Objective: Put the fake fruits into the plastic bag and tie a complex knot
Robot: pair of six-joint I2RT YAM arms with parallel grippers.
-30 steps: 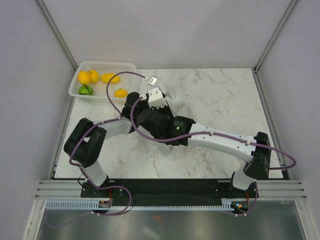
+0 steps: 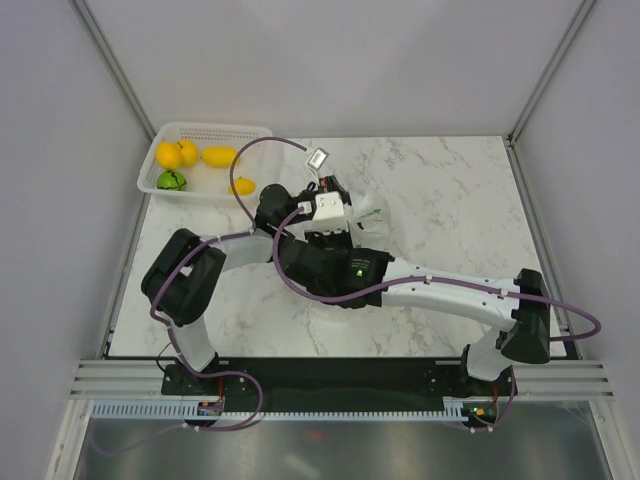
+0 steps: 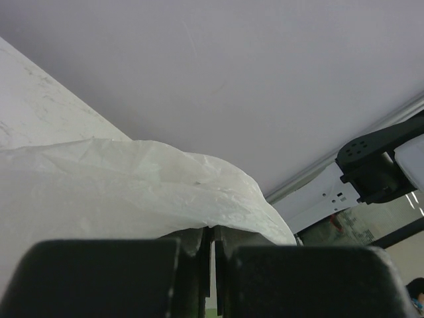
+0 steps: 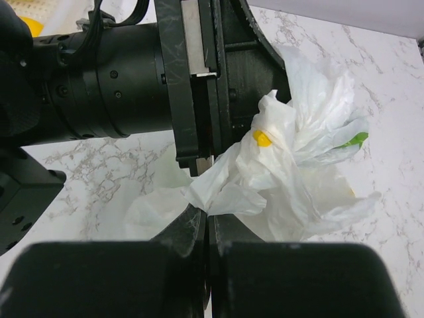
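In the top view the white plastic bag (image 2: 372, 214) is partly hidden under both arms at the table's middle. My left gripper is shut on the bag, whose crumpled film (image 3: 146, 182) spreads across the left wrist view. My right gripper is shut on a twist of the bag (image 4: 305, 192), right beside the left gripper's housing (image 4: 225, 79). Yellow and green bits show through the gathered plastic in the right wrist view. Whether a knot has formed cannot be told.
A white basket (image 2: 213, 133) at the back left holds several yellow fruits and a green one (image 2: 171, 180). The right side of the marble table (image 2: 460, 200) is clear. Walls border the table.
Both arms and the bag have shifted to the right over the last second; the grippers remain crowded together. The basket is unchanged.
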